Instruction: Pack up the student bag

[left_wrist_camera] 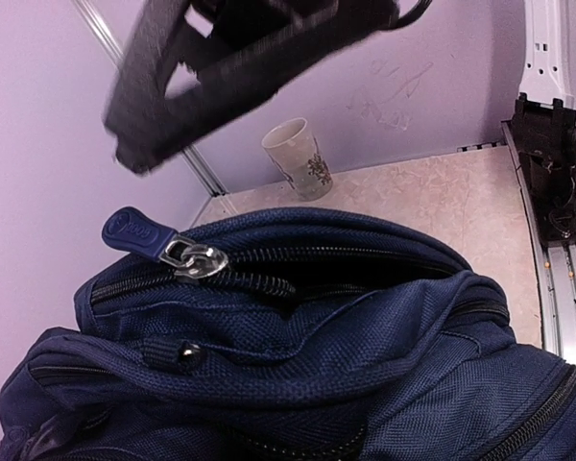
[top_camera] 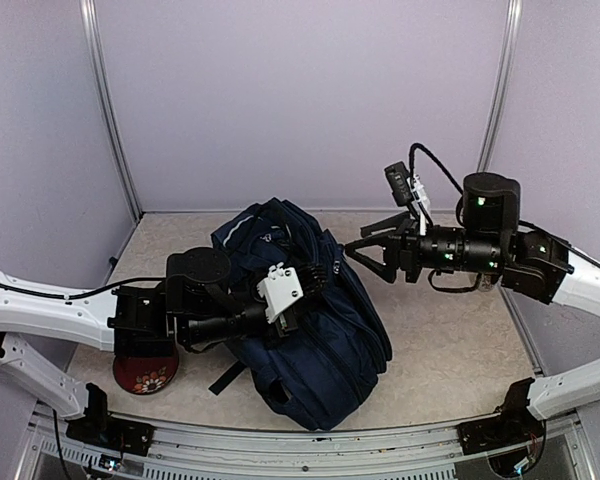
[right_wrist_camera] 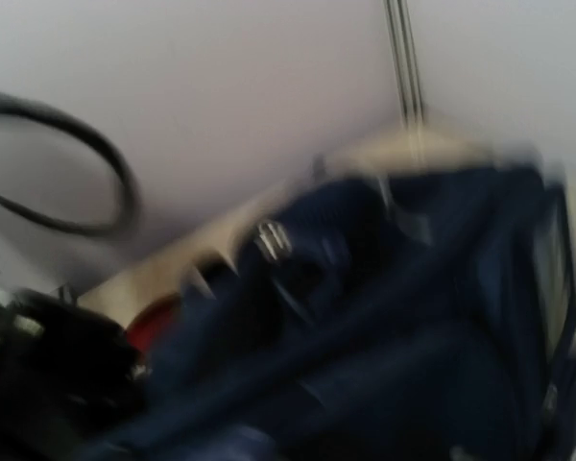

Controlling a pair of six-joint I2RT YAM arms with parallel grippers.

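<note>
The navy backpack (top_camera: pixel 330 360) lies slumped in the middle of the table, a partly unzipped compartment and a zipper pull (left_wrist_camera: pixel 134 233) showing in the left wrist view. My left gripper (top_camera: pixel 295 285) is over the bag, shut on its fabric as far as shows; its fingertips are hidden in the top view. My right gripper (top_camera: pixel 365 255) hangs just right of the bag's upper part, fingers apart with nothing visible between them; it appears blurred above the bag in the left wrist view. The right wrist view is blurred.
A red flowered bowl (top_camera: pixel 140 372) sits at the left, partly behind the left arm. A patterned cup (left_wrist_camera: pixel 298 163) stands on the right side, mostly hidden in the top view by the right arm. The front right of the table is clear.
</note>
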